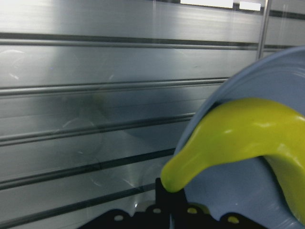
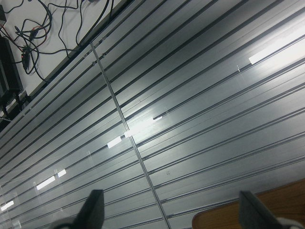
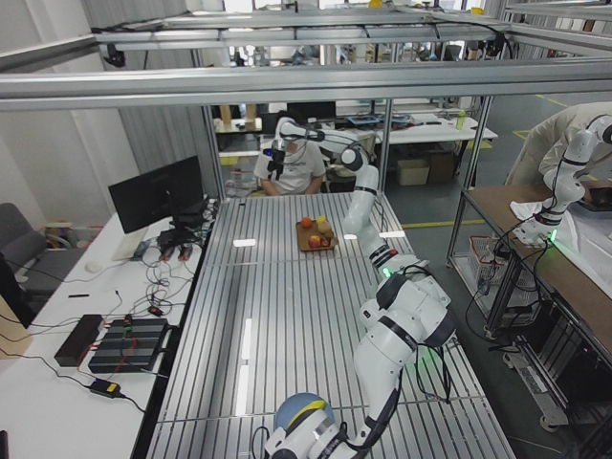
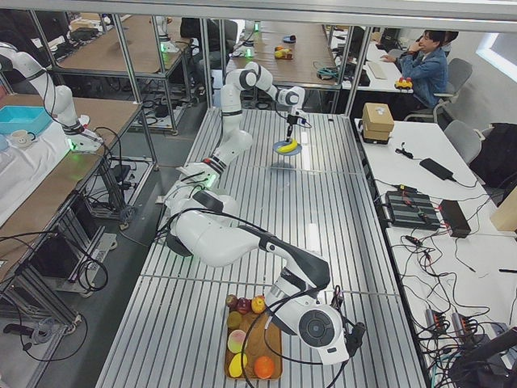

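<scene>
A yellow banana (image 1: 243,129) lies in a blue bowl (image 1: 217,200), also seen held up above the far end of the slatted table in the camera right view. My left gripper is at the bowl’s rim, its dark fingers close together under the banana’s tip; they grip the rim. My right gripper hangs open above the slatted table, nothing between its fingers, near a wooden tray (image 4: 257,347) of several fruits, including an orange, apples and something yellow.
The slatted table (image 3: 277,316) is largely clear between bowl and tray. A side desk (image 4: 428,166) with cables, boxes and electronics runs alongside. Metal frame bars cross overhead.
</scene>
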